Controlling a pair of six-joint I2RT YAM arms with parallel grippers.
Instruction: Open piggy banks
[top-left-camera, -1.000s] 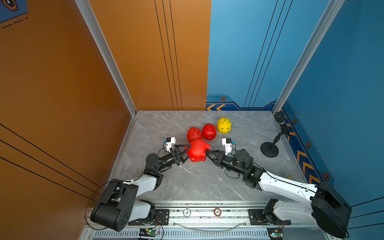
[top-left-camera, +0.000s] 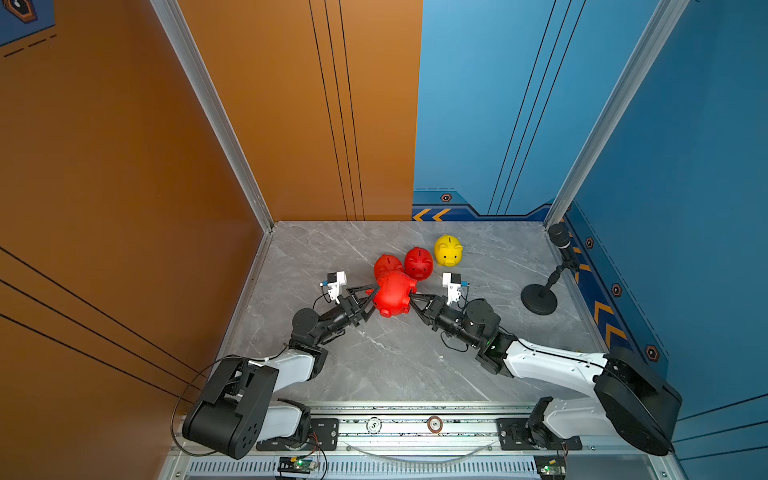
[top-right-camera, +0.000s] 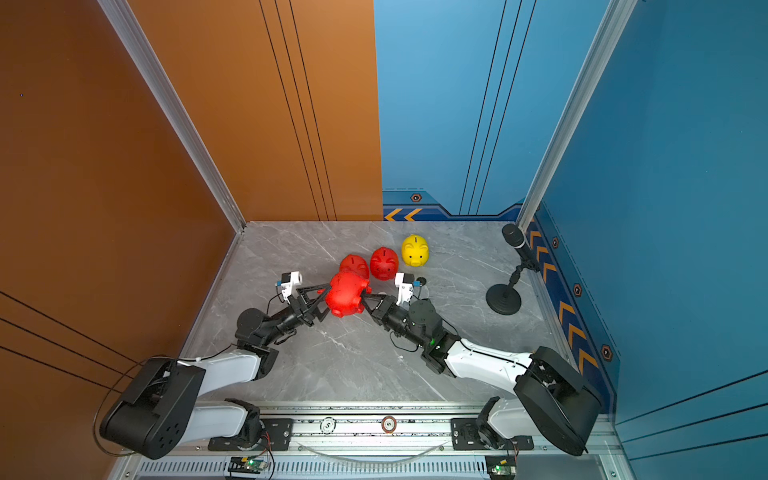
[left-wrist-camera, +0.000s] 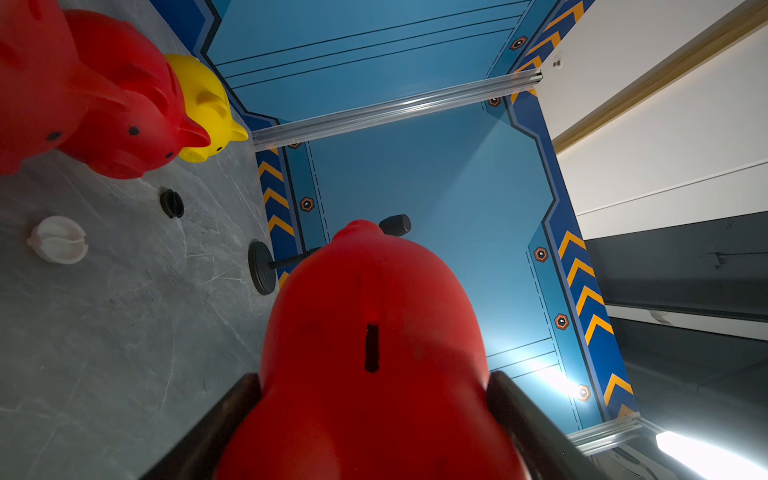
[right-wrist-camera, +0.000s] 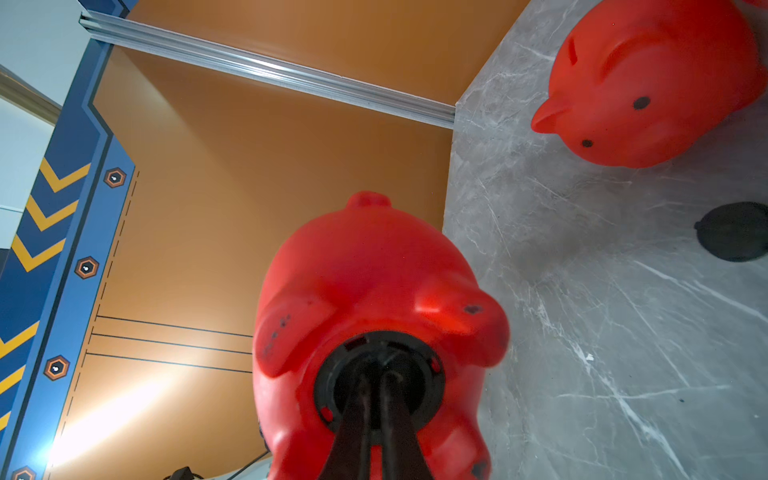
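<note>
A red piggy bank is raised between my two grippers. My left gripper has its fingers on either side of it in the left wrist view, blurred, so whether they grip is unclear. The bank's slot faces that camera. My right gripper has its narrow, shut fingertips in the dark round opening on the bank's underside. Two more red piggy banks and a yellow one stand behind.
A black cap and a white cap lie on the table. A black microphone stand is at the right. The front and left of the grey table are mostly clear.
The held red piggy bank has shifted slightly up in the top left view. My right gripper and arm have moved slightly up and leftward; my left gripper has moved very little.
</note>
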